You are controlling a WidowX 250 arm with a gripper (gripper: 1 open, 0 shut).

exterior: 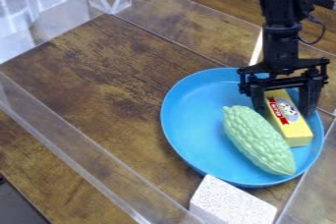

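My black gripper [284,88] is open over the right side of a blue plate [194,120], its fingers on either side of the upper end of a yellow box [292,126] with a printed label. A pale green bitter melon [256,140] lies on the plate just left of the box.
A white block [233,201] sits in front of the plate at the bottom. The wooden floor [92,81] is bare to the left, bounded by clear plastic walls. Something pale and thin stands behind the gripper near the top right.
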